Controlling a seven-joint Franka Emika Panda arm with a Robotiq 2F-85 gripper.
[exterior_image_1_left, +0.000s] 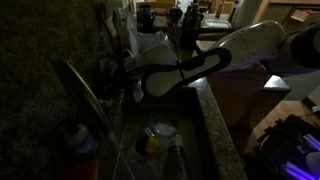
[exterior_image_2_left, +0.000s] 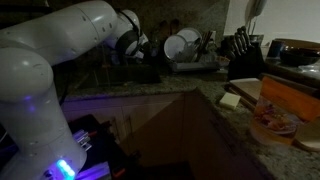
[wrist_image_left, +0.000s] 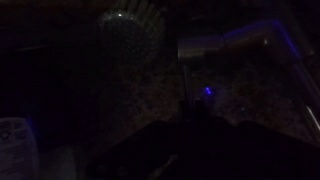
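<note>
In exterior view 1 my arm reaches over the sink (exterior_image_1_left: 214, 130) toward the back wall, its dark gripper (exterior_image_1_left: 122, 76) low beside the wall. The wrist view is very dark. There my gripper appears shut around a thin upright piece (wrist_image_left: 187, 80), just below a metal pipe (wrist_image_left: 205, 46) that looks like part of the faucet. What this piece is, I cannot make out. A round bristled brush (wrist_image_left: 135, 32) lies beyond, to the upper left.
A clear cup (exterior_image_1_left: 162, 128) and an orange-yellow item (exterior_image_1_left: 151, 146) are in the sink. A bottle (exterior_image_1_left: 78, 139) stands by the wall. Farther along the counter are a dish rack with plates (exterior_image_2_left: 182, 45), a knife block (exterior_image_2_left: 243, 66) and an orange-rimmed container (exterior_image_2_left: 279, 112).
</note>
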